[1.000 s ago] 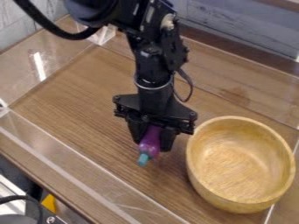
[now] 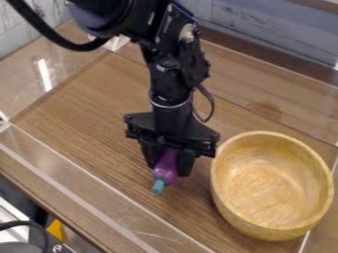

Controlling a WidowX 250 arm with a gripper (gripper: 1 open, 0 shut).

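Observation:
The black gripper (image 2: 168, 158) points down at the middle of the wooden table, shut on a small purple object (image 2: 164, 170) with a teal tip that points toward the front. Its fingers are partly hidden by the gripper body, and the object is low, at or close to the tabletop; whether it touches the wood I cannot tell. Just right of the gripper sits a large yellow bowl (image 2: 271, 184), empty.
Bare wood (image 2: 79, 119) fills the left and back of the table. A white wall runs along the back. Cables and a small yellow item (image 2: 55, 227) are at the lower left, beyond the table's front edge.
The gripper and purple object have shifted very slightly, with the object's teal tip a little more upright in angle and nearer the left. The bowl has not moved.

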